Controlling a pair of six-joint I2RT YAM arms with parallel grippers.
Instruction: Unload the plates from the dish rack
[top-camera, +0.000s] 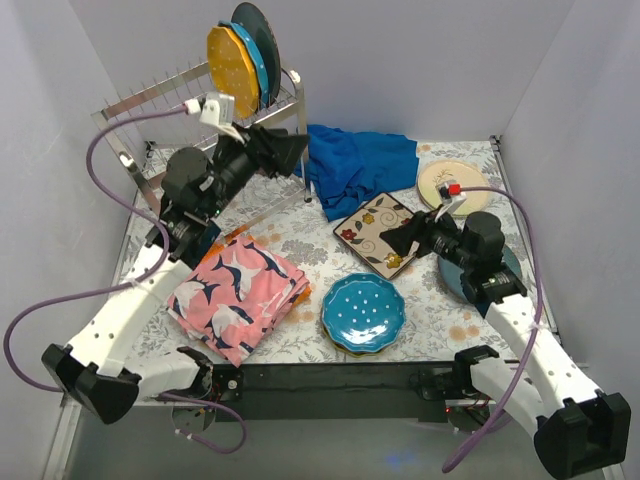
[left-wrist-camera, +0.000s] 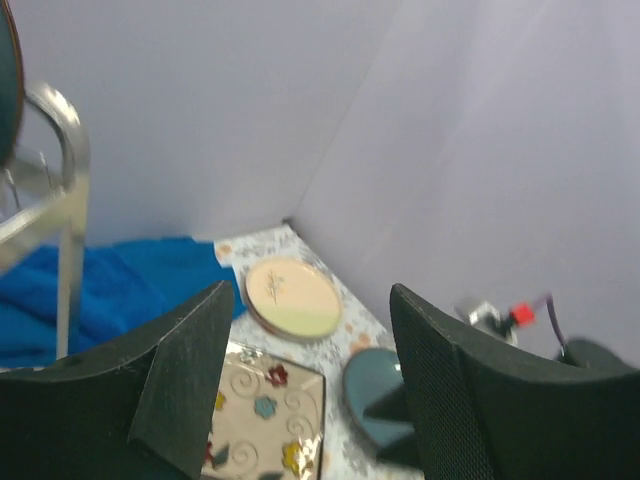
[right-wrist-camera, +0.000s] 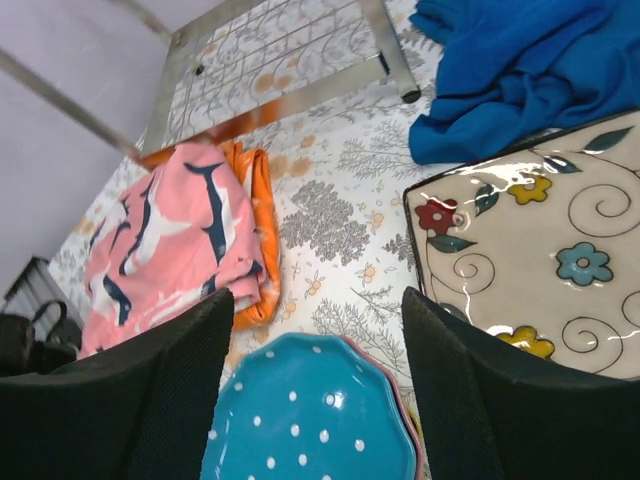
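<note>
Three plates stand upright at the right end of the metal dish rack (top-camera: 180, 88): a yellow dotted plate (top-camera: 232, 72), a blue plate (top-camera: 262, 62) and a dark plate (top-camera: 258, 40). In front of the rack's right end, my left gripper (top-camera: 298, 152) is raised and open; nothing lies between its fingers. Over the square flowered plate (top-camera: 368, 228) hangs my right gripper (top-camera: 392, 245), its fingers (right-wrist-camera: 185, 390) apart and empty. On the table lie a blue dotted plate (top-camera: 363, 312), a cream plate (top-camera: 470, 178) and a dark teal plate (top-camera: 512, 262), partly covered by the right arm.
A blue cloth (top-camera: 355, 165) lies crumpled beside the rack's right leg. The pink patterned cloth (top-camera: 240, 300) is spread at front left over something orange. Walls close in the table at the back and both sides.
</note>
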